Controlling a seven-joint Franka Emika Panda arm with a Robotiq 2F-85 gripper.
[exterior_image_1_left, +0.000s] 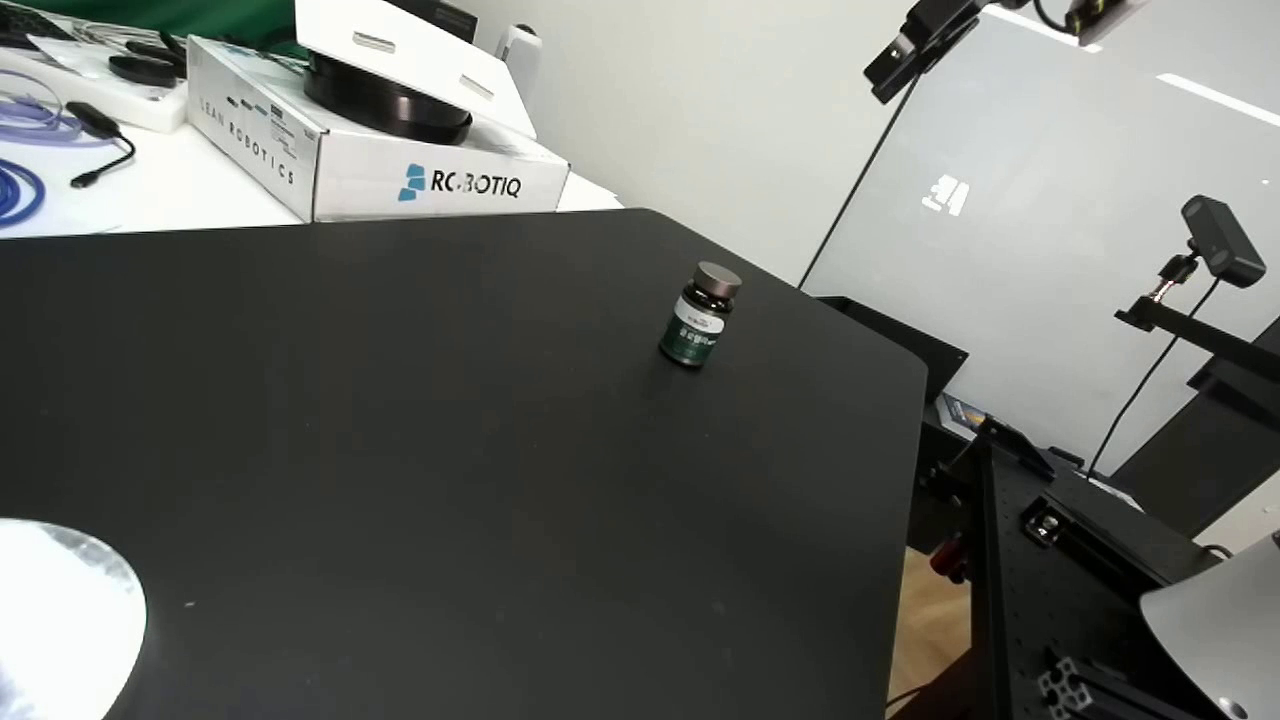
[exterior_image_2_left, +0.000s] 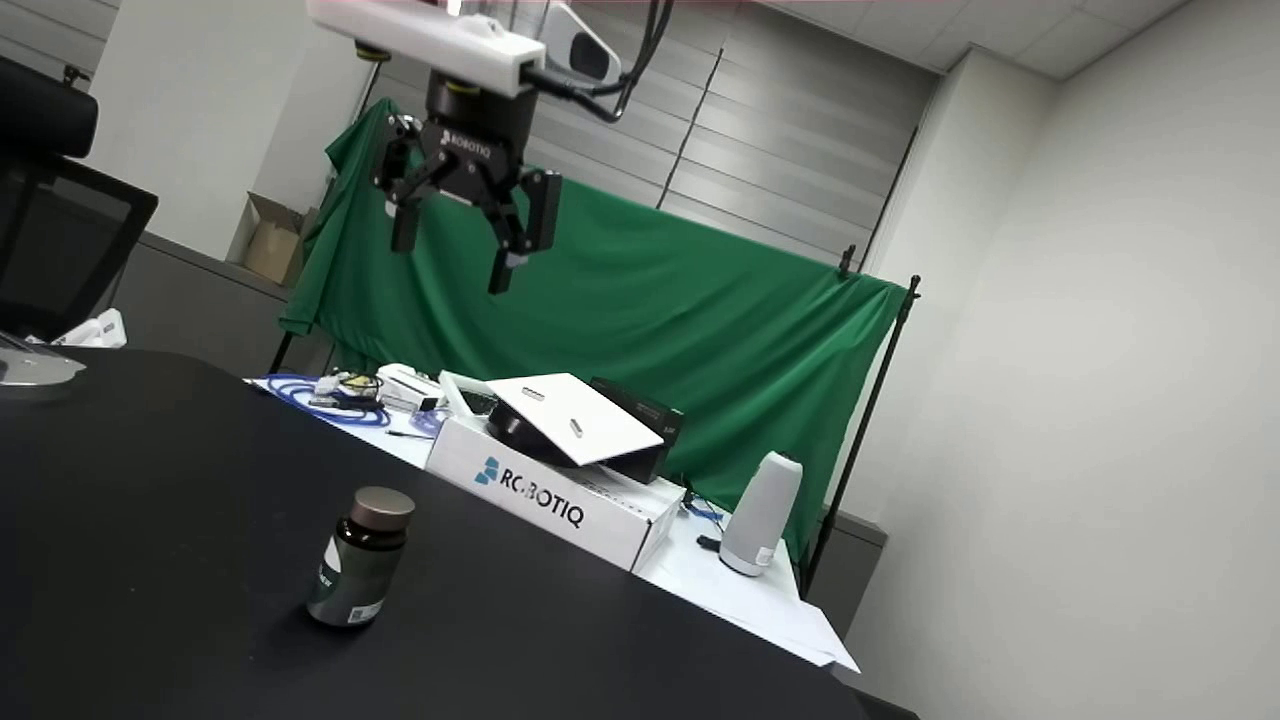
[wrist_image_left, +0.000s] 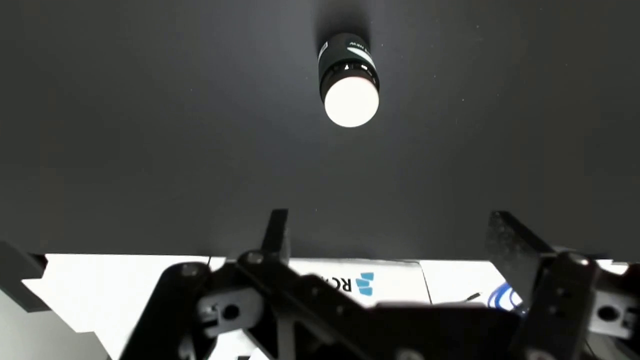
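A dark green pill bottle (exterior_image_1_left: 696, 320) with a brown cap stands upright on the black table (exterior_image_1_left: 456, 456), toward its far right in exterior view 1. In exterior view 2 the same bottle (exterior_image_2_left: 357, 566) is at the lower left. My gripper (exterior_image_2_left: 450, 266) hangs high above the table there, fingers wide apart and empty. From the wrist view, the bottle (wrist_image_left: 349, 81) shows at the top centre, its cap glaring white, well away from my gripper. Only part of the gripper (exterior_image_1_left: 894, 78) enters exterior view 1, at the top right.
A white Robotiq box (exterior_image_1_left: 444, 180) sits on a white side table behind the black table's far edge. A shiny round white object (exterior_image_1_left: 60, 624) lies at the near left. A mounted camera (exterior_image_1_left: 1224, 240) stands beyond the right edge. Most of the black surface is clear.
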